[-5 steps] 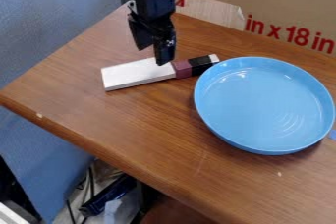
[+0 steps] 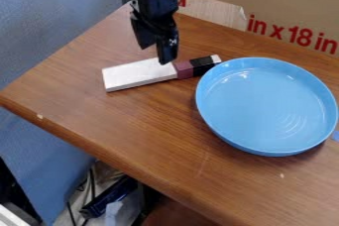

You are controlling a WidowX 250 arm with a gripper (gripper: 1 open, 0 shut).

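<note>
My black gripper (image 2: 155, 46) hangs from the top of the view, just above a flat white bar (image 2: 134, 75) with a maroon and black end (image 2: 199, 66) lying on the wooden table. Whether its fingers are open or shut, or touch the bar, is hard to tell. A blue plate (image 2: 265, 106) lies on the table to the right of the bar.
The table (image 2: 133, 131) is bare at the front and left. A cardboard box (image 2: 279, 2) with red print stands behind it. Blue fabric (image 2: 34, 42) and some cables lie beyond the table's left edge.
</note>
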